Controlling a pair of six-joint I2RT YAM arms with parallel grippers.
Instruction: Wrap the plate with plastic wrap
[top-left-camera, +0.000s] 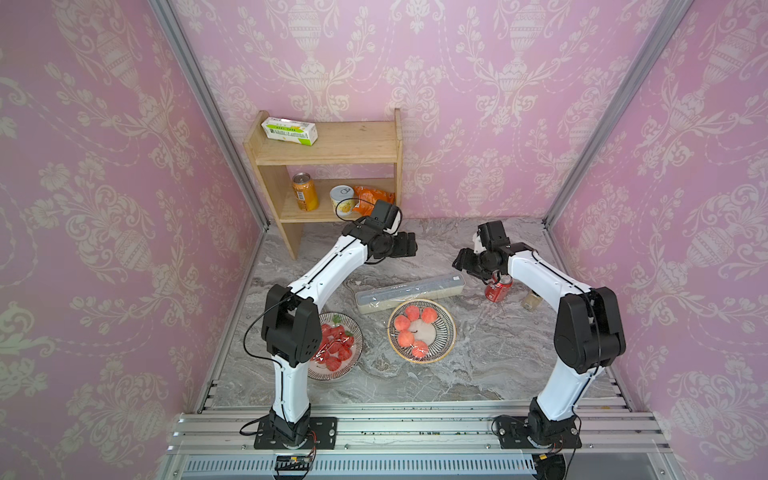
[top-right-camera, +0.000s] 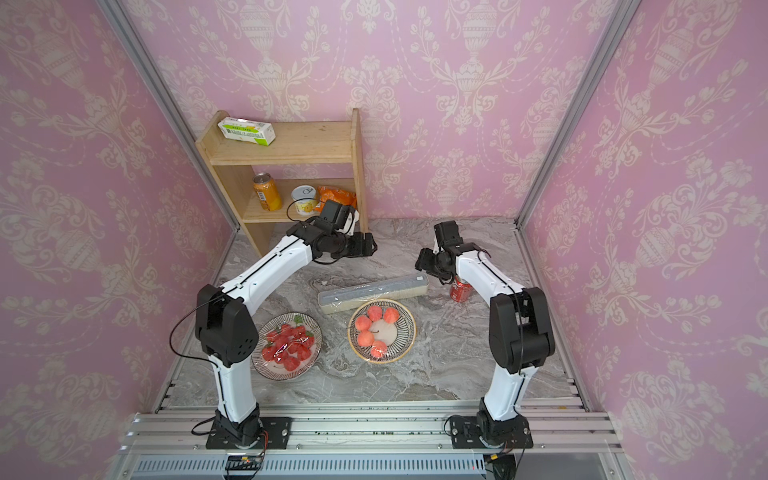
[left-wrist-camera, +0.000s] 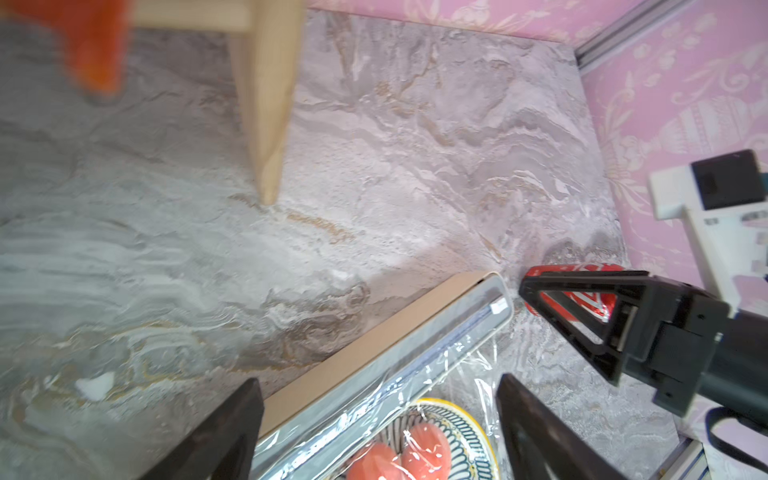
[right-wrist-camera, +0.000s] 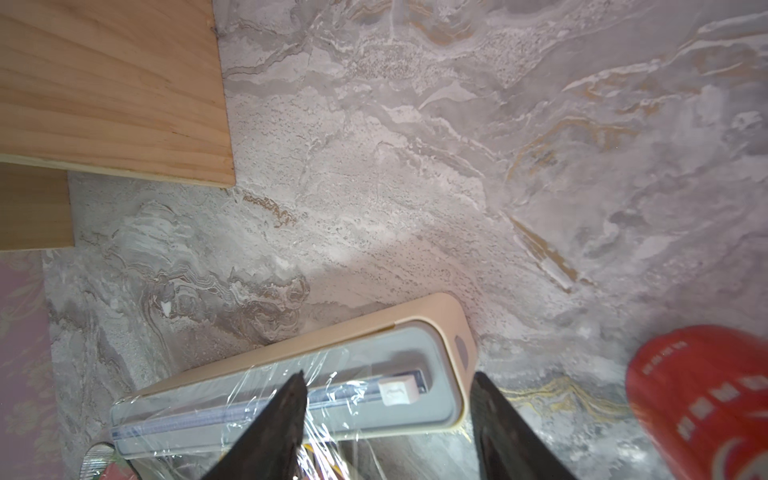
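Observation:
A round patterned plate (top-left-camera: 436, 349) with several pink-red balls lies at the table's front middle, a light gap at its centre. Behind it sits the long wrap dispenser (top-left-camera: 412, 293), with clear plastic film (left-wrist-camera: 477, 369) reaching from its front over the plate; how far it covers is hard to see. My left gripper (top-left-camera: 409, 244) hangs beyond the dispenser, near the shelf, its fingers (left-wrist-camera: 220, 432) apart and empty. Above and beyond the dispenser's right end is my right gripper (top-left-camera: 464, 262), also open, nothing between its fingers.
Another plate (top-right-camera: 316, 352) of red fruit, shiny as if film-covered, lies at front left. A wooden shelf (top-left-camera: 344, 144) holding cans and packets stands at back left. Beneath the right arm is a red can (top-right-camera: 461, 291). Bare marble (top-left-camera: 512, 352) lies at front right.

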